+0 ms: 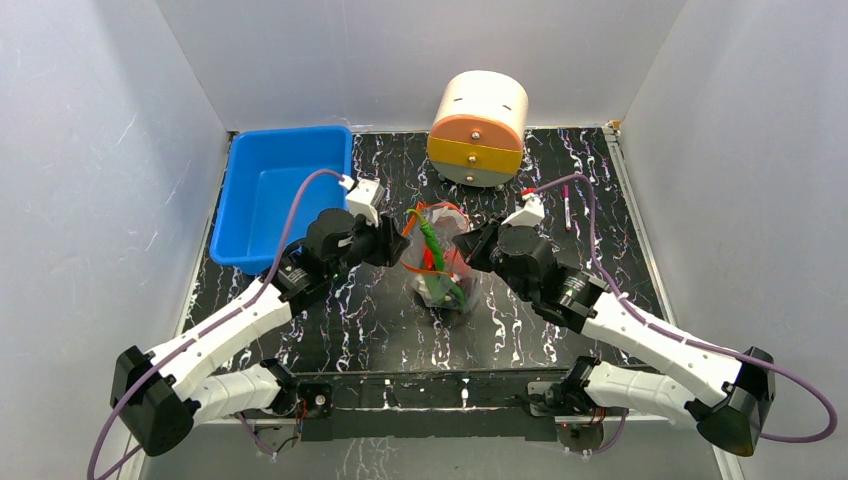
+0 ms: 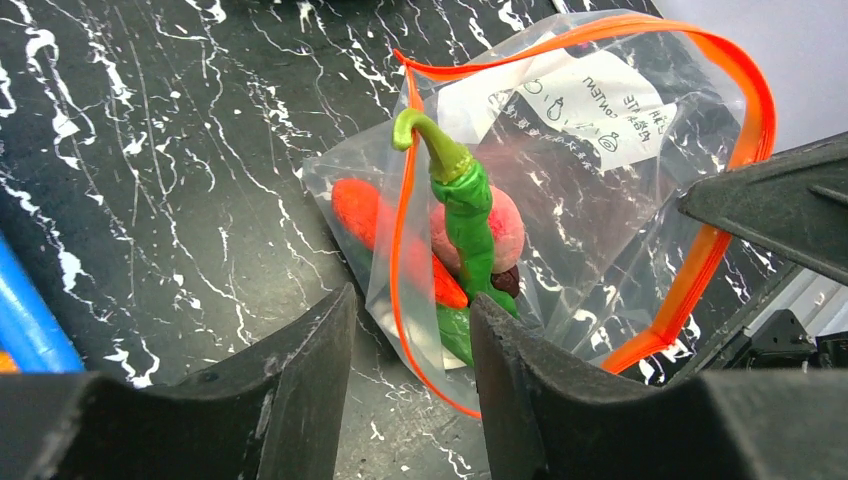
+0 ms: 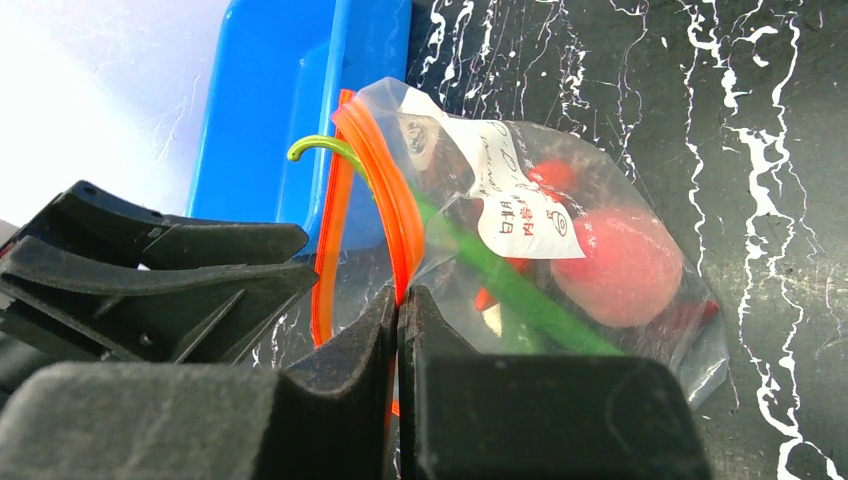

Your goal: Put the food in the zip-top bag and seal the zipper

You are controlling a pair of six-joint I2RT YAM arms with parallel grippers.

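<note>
The clear zip top bag point(image 2: 570, 205) stands with its orange-edged mouth wide open. A green pepper point(image 2: 470, 225) slants inside it, its curled stem poking out past the orange zipper point(image 3: 408, 225). Lower in the bag are an orange-red carrot-like piece point(image 2: 360, 212) and a pink round food point(image 2: 508, 238). My left gripper is open just outside the mouth, left of the bag in the top view, with nothing held between its fingers. My right gripper is shut on the bag's orange zipper edge, on the opposite side of the mouth.
A blue bin point(image 1: 232, 215) stands at the back left; its near right part is hidden by my left arm. At the back are a rounded drawer box point(image 1: 480, 125) and, further right, a pink pen point(image 1: 566, 208). The dark marbled table in front is free.
</note>
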